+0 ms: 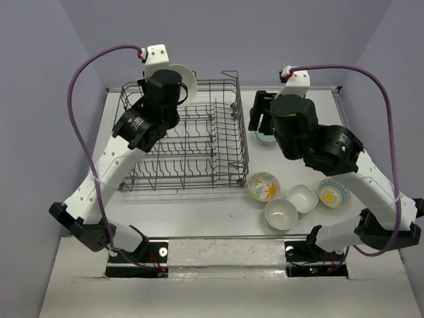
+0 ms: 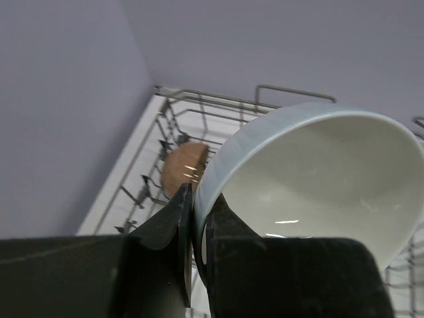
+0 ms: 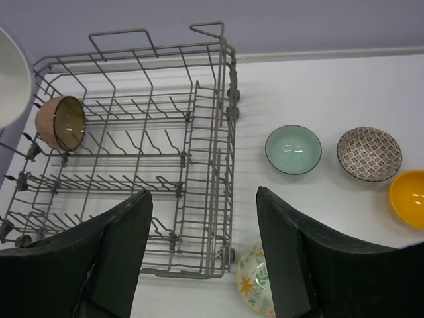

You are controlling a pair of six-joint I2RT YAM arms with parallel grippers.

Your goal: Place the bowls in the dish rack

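Note:
A white bowl (image 1: 188, 82) (image 2: 311, 185) hangs tilted over the back of the wire dish rack (image 1: 212, 162), its rim held in my shut left gripper. A brown bowl (image 2: 179, 162) (image 3: 59, 122) stands on its side at the rack's left. My right gripper is open and empty, above the area at the rack's right, where a mint bowl (image 3: 293, 151), a speckled bowl (image 3: 369, 154), a yellow bowl (image 3: 407, 199) and a floral bowl (image 1: 264, 187) rest on the counter.
Nearer the front right lie a white round bowl (image 1: 281, 214), a square white bowl (image 1: 302, 198) and a blue-yellow patterned bowl (image 1: 333, 192). Walls (image 1: 46, 132) border the sides and back. The counter in front of the rack is clear.

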